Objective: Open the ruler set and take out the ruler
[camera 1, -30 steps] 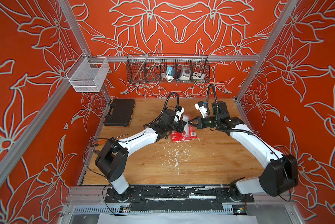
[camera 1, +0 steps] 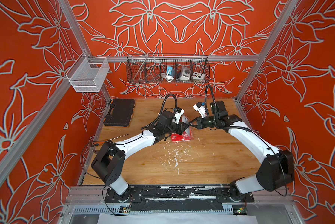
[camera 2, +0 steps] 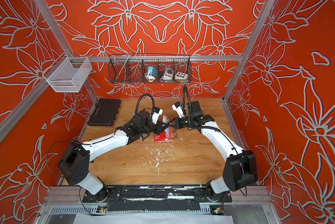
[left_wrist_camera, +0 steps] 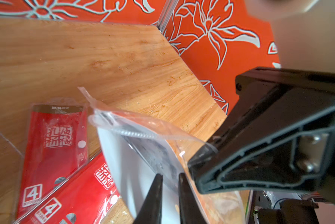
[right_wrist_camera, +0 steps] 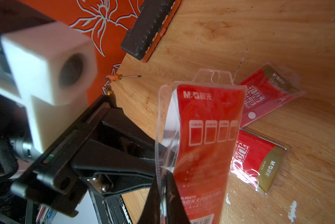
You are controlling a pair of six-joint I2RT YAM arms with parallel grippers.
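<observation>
The red M&G ruler set point(right_wrist_camera: 208, 149) stands tilted between my grippers, in a clear sleeve with its mouth gaping. Inside that mouth, the left wrist view shows a white sheet point(left_wrist_camera: 128, 164) and a greyish clear strip; whether that is the ruler I cannot tell. My right gripper is shut on the sleeve's clear edge point(right_wrist_camera: 160, 134). My left gripper is shut, its tips at the mouth in front of the white sheet. Whether film lies between them is unclear. In the top left view, the arms hide much of the set.
Two more red packets point(left_wrist_camera: 55, 149) point(left_wrist_camera: 81, 194) lie flat on the table below. A black case point(camera 1: 119, 112) and an orange-handled screwdriver point(right_wrist_camera: 115, 77) lie to the left. The front of the wooden table point(camera 1: 212, 164) is clear apart from white scuffs.
Over the last second both arms have shifted slightly, and the upright sleeve has turned between the grippers. My left gripper moved a little left in the last second.
</observation>
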